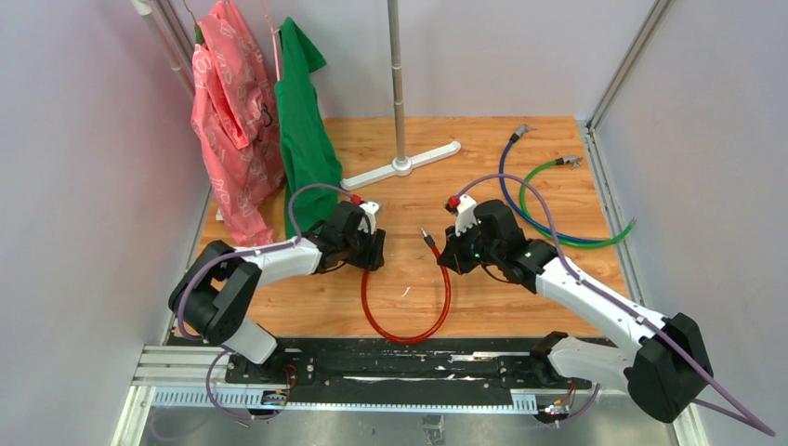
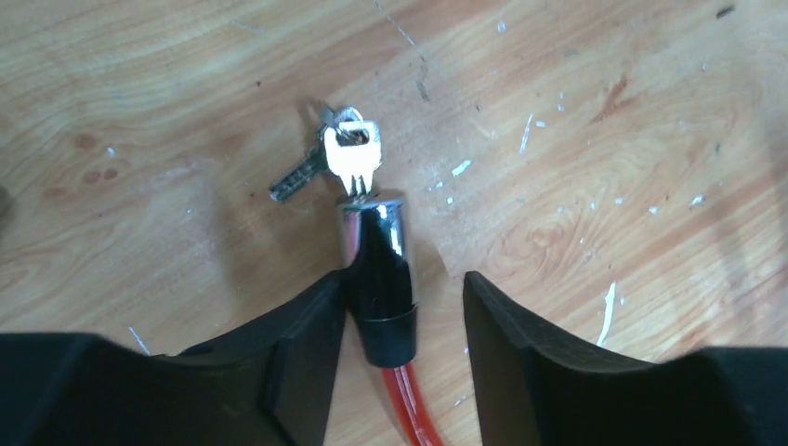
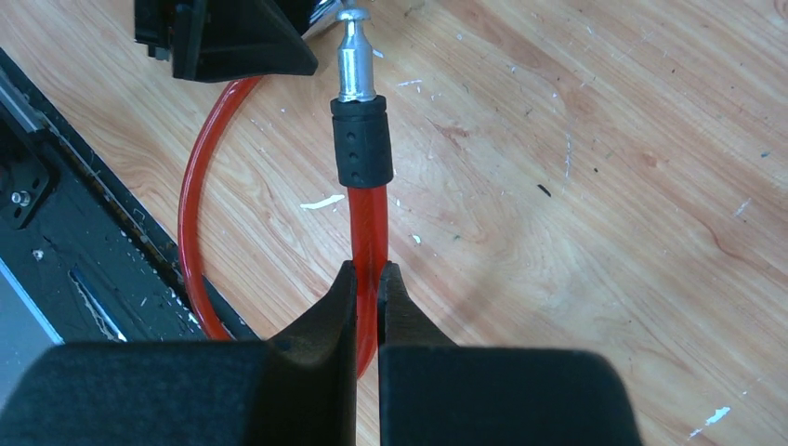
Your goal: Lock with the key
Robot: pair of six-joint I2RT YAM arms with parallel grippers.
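Bent into a U on the table, the red cable lock (image 1: 406,338) has its two ends pointing away from the front. In the left wrist view its lock cylinder (image 2: 378,269) lies between the fingers of my left gripper, which is part open, with a gap on the right side. A silver key (image 2: 352,151) sticks out of the cylinder's end, and a second key (image 2: 295,180) hangs beside it. My right gripper is shut on the red cable just behind the black collar (image 3: 362,144) and metal pin (image 3: 356,60). Pin and cylinder are apart.
Blue (image 1: 584,240) and green cable locks (image 1: 624,235) lie at the right. A white pole stand (image 1: 401,165) stands at the back, with a pink garment (image 1: 237,121) and green cloth (image 1: 304,139) hanging at left. The table between the arms is clear except for the red cable lock.
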